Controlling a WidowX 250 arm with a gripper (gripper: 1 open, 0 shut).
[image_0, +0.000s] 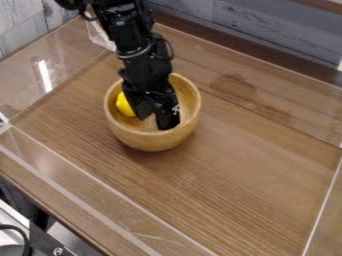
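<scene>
A wooden bowl (154, 137) stands on the wooden table. Inside it, at the left, a yellow object (124, 103) is partly hidden by the black gripper (150, 112). The gripper reaches down from the top into the bowl, its fingers open, to the right of the yellow object. Whether anything dark lies beneath the fingers is hard to tell.
The table (254, 180) is clear to the right and in front of the bowl. A pale wall (274, 30) runs along the back. A clear plastic item (99, 30) is at the back left, and cables lie at the lower left edge.
</scene>
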